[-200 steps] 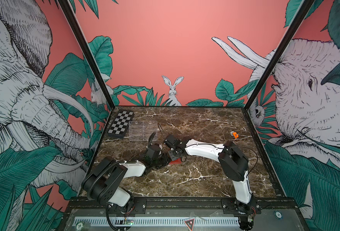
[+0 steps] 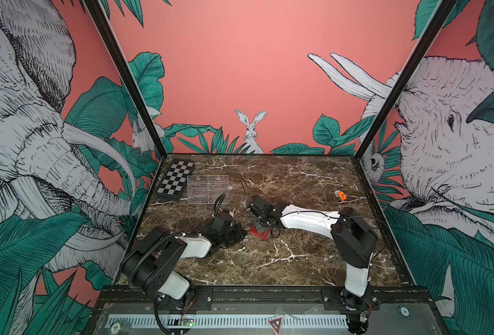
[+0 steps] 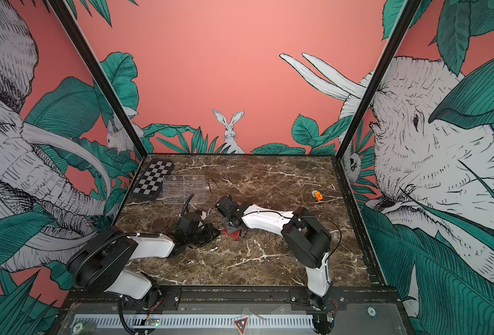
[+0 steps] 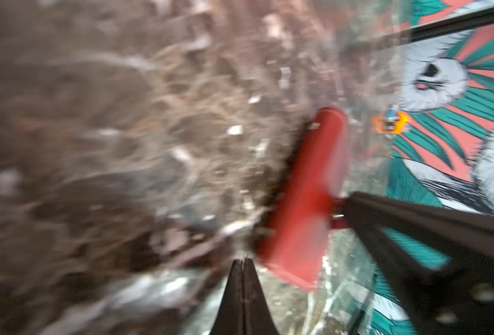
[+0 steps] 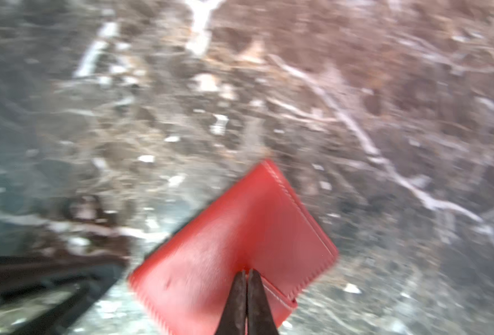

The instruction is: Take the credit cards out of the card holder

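The red leather card holder (image 2: 259, 233) is near the middle of the table, partly under my right arm. In the right wrist view its stitched red face (image 5: 258, 240) lies tilted, and my right gripper is shut at the edge of its flap, seemingly pinching the thin leather. The left wrist view shows the holder (image 4: 308, 201) from its spine side, with the right gripper's dark finger (image 4: 364, 215) touching its far side. My left gripper is shut with nothing between its tips, just left of the holder. No credit cards show.
A clear wire-like rack (image 2: 208, 189) and a checkered board (image 2: 176, 178) stand at the back left. A small orange item (image 2: 341, 195) lies at the right. The front and right of the marble table (image 2: 303, 262) are otherwise free.
The right arm has shifted to the right, and the red holder has moved with it and turned, away from the left gripper. The left arm has moved little.
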